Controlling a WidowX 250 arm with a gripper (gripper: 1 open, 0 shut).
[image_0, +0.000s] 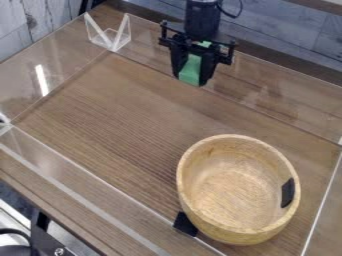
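Note:
A black gripper (197, 50) hangs at the top centre, near the back of the wooden surface (114, 120), shut on a green object (193, 71). The object's exact shape is hard to make out at this size.
A large cream round tub (235, 185) with dark handles fills the lower right. A clear V-shaped stand is at the back left, and another clear item (4, 120) is at the left edge. The middle and left of the wooden surface are clear.

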